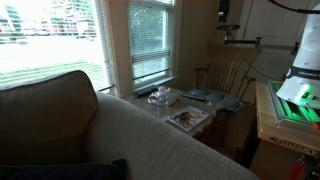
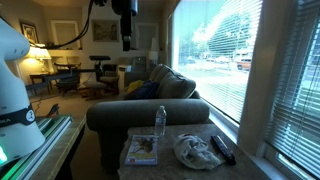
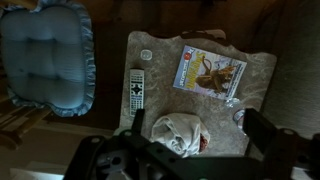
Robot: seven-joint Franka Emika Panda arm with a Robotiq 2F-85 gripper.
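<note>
My gripper hangs high above a small table (image 2: 232, 172), its fingers wide apart in the wrist view with nothing between them. On the table lie a magazine (image 3: 210, 73) with a brown animal on its cover, a light remote control (image 3: 137, 90) with its button side up, and a crumpled white cloth or bag (image 3: 178, 132). A clear bottle (image 2: 160, 122) stands upright near the sofa side. Exterior view 2 shows the magazine (image 2: 142, 150), the white bundle (image 2: 196, 152) and the dark remote (image 2: 222, 150) side by side.
A grey sofa (image 2: 172, 112) borders the table on one side, and windows with blinds (image 2: 298, 100) on another. Near the remote's side stands a chair with a blue cushion (image 3: 45, 60). Bare tabletop shows between the remote and the magazine.
</note>
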